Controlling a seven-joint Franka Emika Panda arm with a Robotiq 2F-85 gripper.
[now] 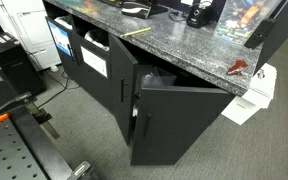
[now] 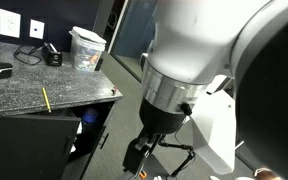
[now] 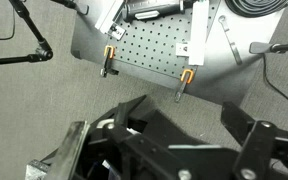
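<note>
In the wrist view my gripper points down past the edge of a perforated work table, its two dark fingers spread wide with nothing between them. Exterior view 2 shows the big white and black arm (image 2: 189,60) close to the camera, covering much of the right side. A dark cabinet has a door (image 1: 174,125) swung out at its right end, and another door (image 1: 122,85) stands ajar beside it. The gap between them is dark, with its contents hard to make out. Exterior view 1 does not show my gripper.
On the speckled countertop (image 1: 179,45) lie a yellow pencil (image 1: 137,32) and a small red item (image 1: 237,67). A clear plastic tub (image 2: 87,48) stands at the back. Orange clamps (image 3: 187,76) grip the perforated table's edge. Grey carpet (image 1: 89,125) lies open before the cabinet.
</note>
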